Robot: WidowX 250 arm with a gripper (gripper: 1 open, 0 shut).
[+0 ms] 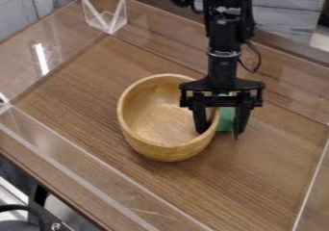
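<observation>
A tan oval bowl (157, 143) stands on the wooden table (90, 158) at the centre. My black gripper (216, 121) is lowered at the bowl's right rim, its fingers reaching over the rim and down beside a green object (229, 119) that lies just right of the bowl, partly hidden by the gripper. Whether the fingers hold that object or the rim I cannot tell.
A clear plastic holder (106, 15) stands at the back left. A dark curved object (33, 218) is at the lower left corner. The table is clear to the left and front right.
</observation>
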